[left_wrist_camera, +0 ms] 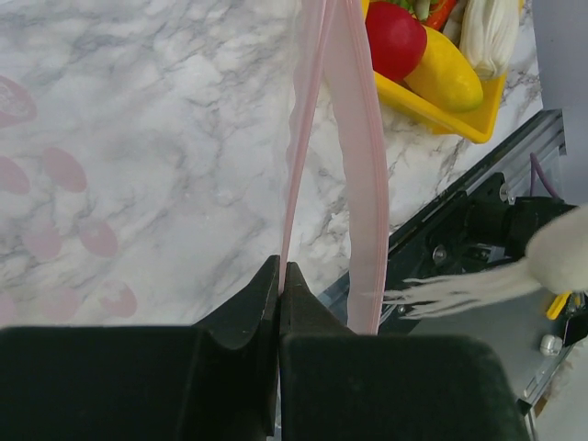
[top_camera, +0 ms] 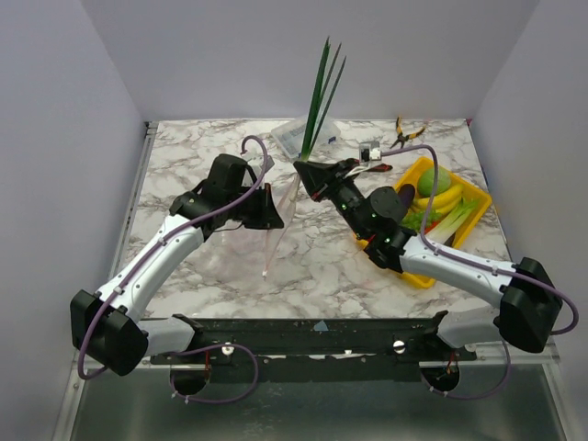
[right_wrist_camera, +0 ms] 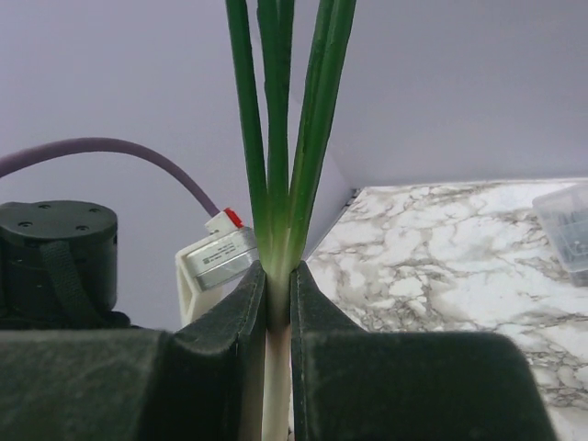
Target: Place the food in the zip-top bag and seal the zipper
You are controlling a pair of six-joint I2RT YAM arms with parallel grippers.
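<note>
A green onion [top_camera: 315, 110], long green leaves over a white stalk, stands upright with my right gripper shut on its pale part. In the left wrist view its white roots [left_wrist_camera: 459, 292] hang at the right, outside the bag's opening. The clear zip top bag [top_camera: 287, 207] has pink zip edges [left_wrist_camera: 367, 165] that part into a gap. My left gripper is shut on one of those edges; the other stands free to its right. Much of the bag lies under the left arm in the top view.
A yellow tray [top_camera: 424, 279] at the right holds several toy foods, partly hidden by the right arm. Pliers [top_camera: 401, 135] and a clear plastic box [top_camera: 290, 138] lie at the back. The front middle of the marble table is bare.
</note>
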